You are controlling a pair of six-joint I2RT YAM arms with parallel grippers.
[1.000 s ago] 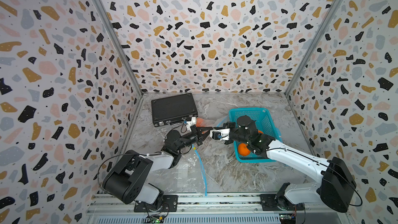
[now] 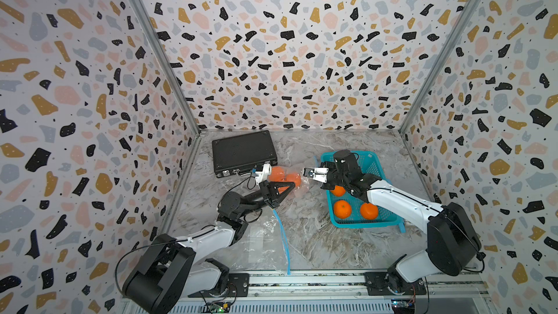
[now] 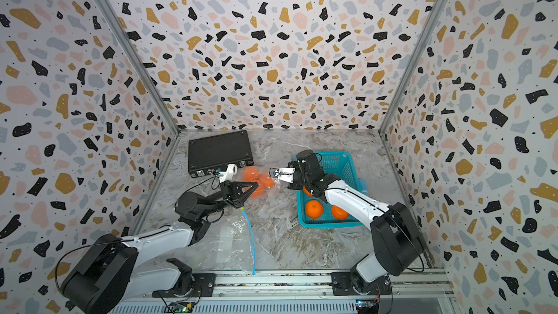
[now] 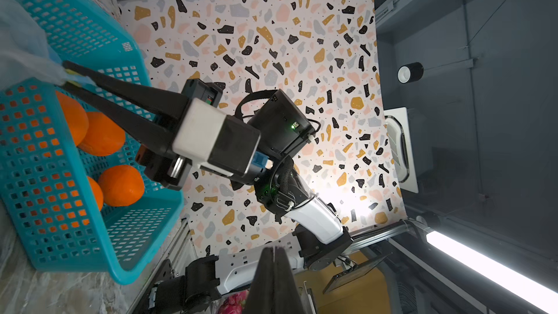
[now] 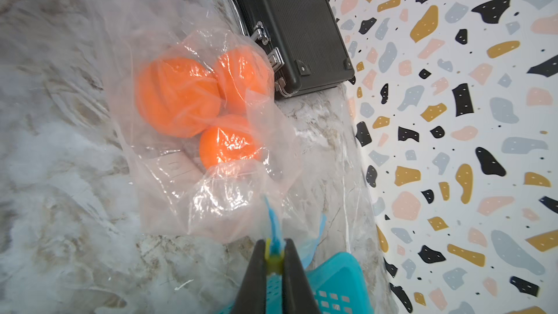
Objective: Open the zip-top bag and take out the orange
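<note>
A clear zip bag (image 5: 151,186) holds several oranges (image 5: 177,96) and lies on the table left of the basket. My right gripper is shut on the bag's blue zip strip (image 5: 273,226), at the basket's left edge. My left gripper (image 2: 289,186) is shut, with nothing visible between its fingers, just in front of the bagged oranges in the top views.
A turquoise basket (image 2: 343,225) of oranges stands at the right. A black case (image 2: 244,152) lies at the back left. A flat clear bag with blue strip (image 2: 282,235) lies at the front left; the front middle is bare marble.
My right gripper has moved back with the zip strip, apart from the left gripper, uncovering more of the bagged oranges. The left gripper has shifted slightly.
</note>
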